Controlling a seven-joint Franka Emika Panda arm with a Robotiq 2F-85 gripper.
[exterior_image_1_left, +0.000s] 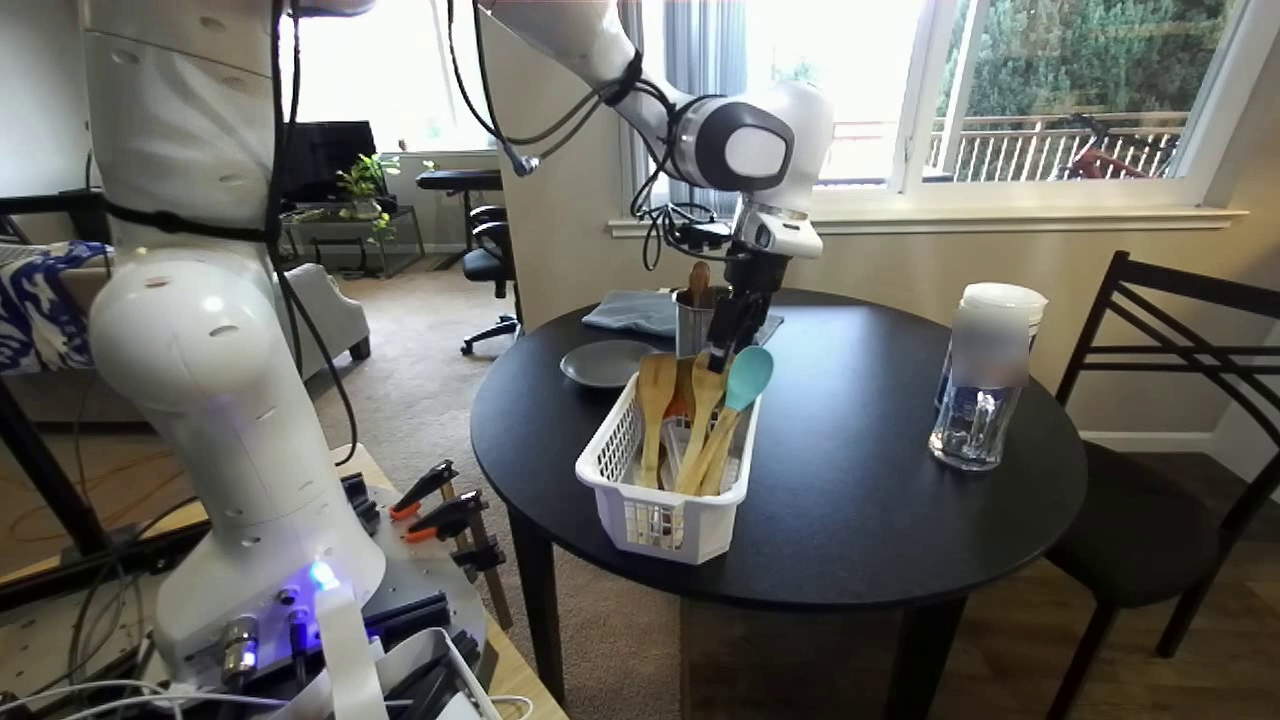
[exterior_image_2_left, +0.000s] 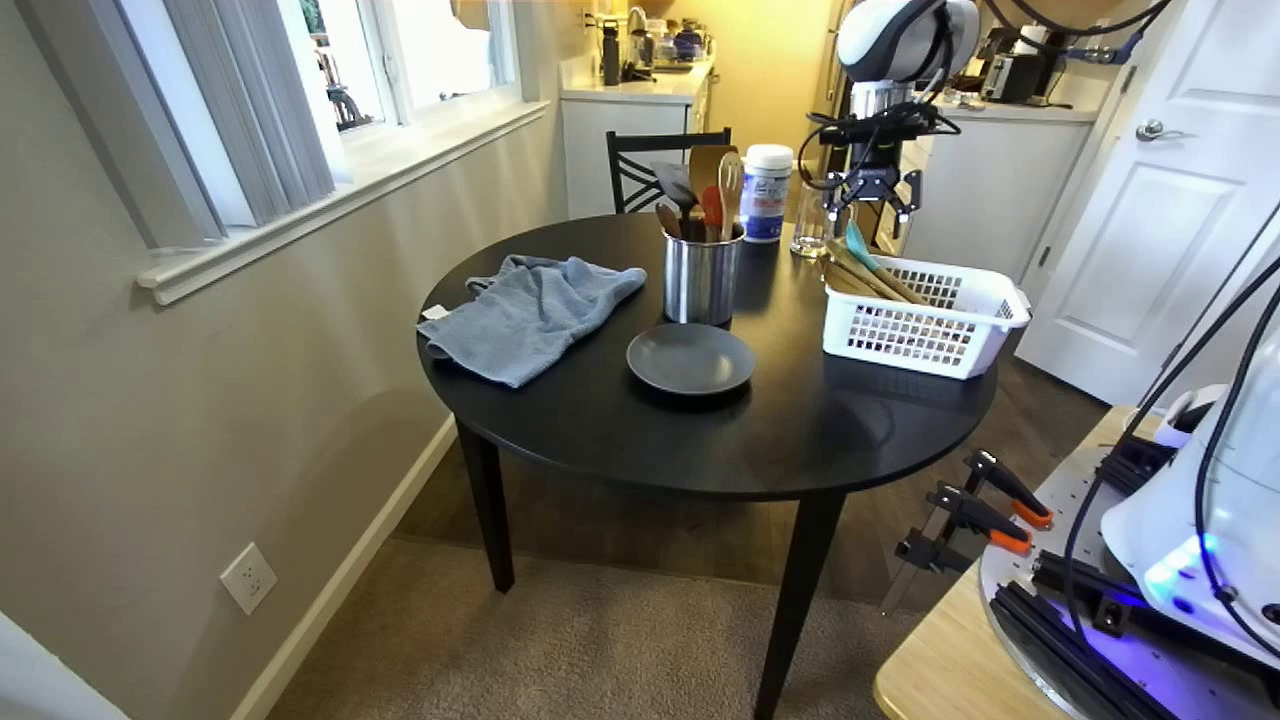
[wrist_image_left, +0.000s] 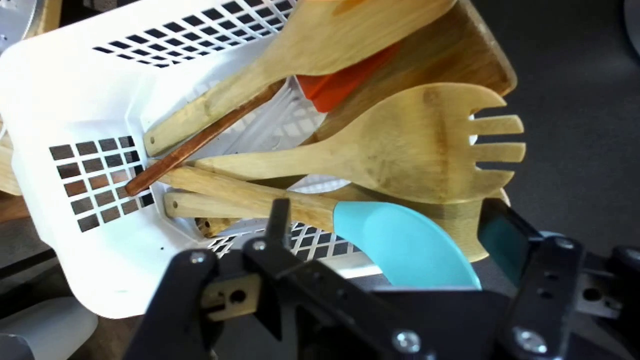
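A white basket (exterior_image_1_left: 663, 546) stands near the front edge of the black table, filled with wooden utensils. Among them are a wooden fork (wrist_image_left: 414, 144), an orange-marked wooden spatula (wrist_image_left: 336, 36) and a utensil with a turquoise head (wrist_image_left: 408, 246). My gripper (exterior_image_2_left: 889, 222) hangs open above the utensil heads, pointing down. In the wrist view its fingers (wrist_image_left: 277, 225) stand wide apart, with the turquoise head below and between them in the picture; nothing is held. In exterior view 1 the gripper's tips look close to the fork's tines; the exact gap I cannot tell.
Behind the basket stand a metal container (exterior_image_2_left: 699, 282) of utensils and a grey plate (exterior_image_2_left: 690, 360). A blue cloth (exterior_image_2_left: 528, 318) lies near the wall side. A white-lidded canister (exterior_image_2_left: 764, 192) and a clear glass (exterior_image_2_left: 811, 228) stand on the far side. Table just right of the basket is clear in exterior view 1, with the canister and glass farther right.
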